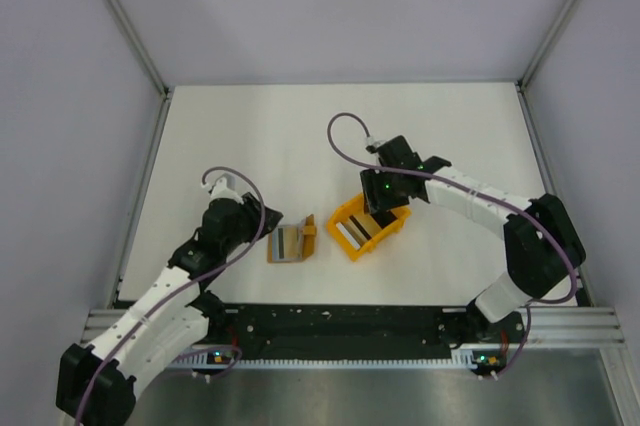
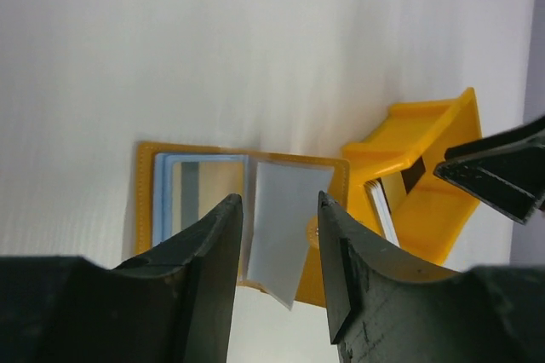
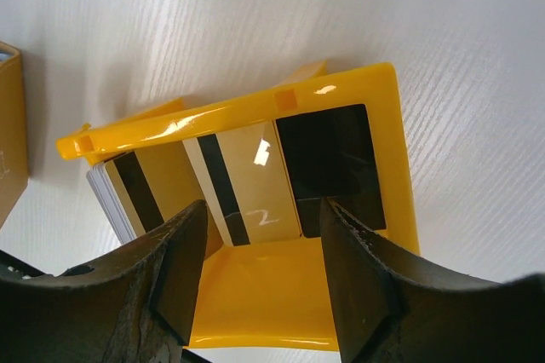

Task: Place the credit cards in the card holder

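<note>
The brown card holder (image 1: 290,243) lies open on the table. In the left wrist view, its left half has a beige card (image 2: 209,193) with a dark stripe in a sleeve, and a clear leaf (image 2: 285,210) stands partly lifted. My left gripper is open above it, nothing between its fingers. Several cards lean in the orange box (image 3: 238,116): a black card (image 3: 332,158), a beige card (image 3: 260,180) with a black stripe, and brownish ones (image 3: 170,175) at the left. Over this box my right gripper hangs open and empty.
The box stands just right of the holder, with a narrow gap between. White table (image 1: 250,126) lies bare behind both. Its front edge is close to the dark rail (image 1: 340,331).
</note>
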